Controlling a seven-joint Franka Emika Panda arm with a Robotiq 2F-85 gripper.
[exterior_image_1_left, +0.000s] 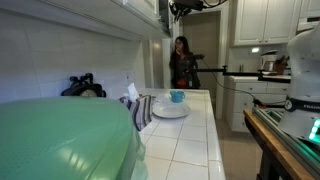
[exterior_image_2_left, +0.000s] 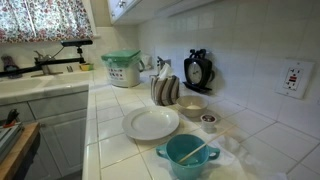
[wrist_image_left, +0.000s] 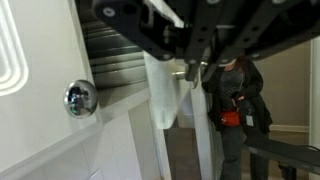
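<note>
High at the back of exterior view 1, my gripper (exterior_image_1_left: 178, 14) hangs close to the upper cabinets (exterior_image_1_left: 112, 14). Its dark, blurred fingers (wrist_image_left: 193, 68) fill the top of the wrist view. They appear shut against a pale strip (wrist_image_left: 160, 92) that hangs just beside them; what the strip belongs to is unclear, and the contact is hard to make out. To the left of the strip, a white cabinet front (wrist_image_left: 30, 120) carries a round metal knob (wrist_image_left: 80, 98).
On the tiled counter stand a white plate (exterior_image_2_left: 151, 123), a teal pot (exterior_image_2_left: 187, 158), a bowl (exterior_image_2_left: 191, 105), a striped holder (exterior_image_2_left: 165, 90) and a green-lidded basket (exterior_image_2_left: 123, 70). A person (exterior_image_1_left: 183, 65) stands behind the counter's far end, also visible close by in the wrist view.
</note>
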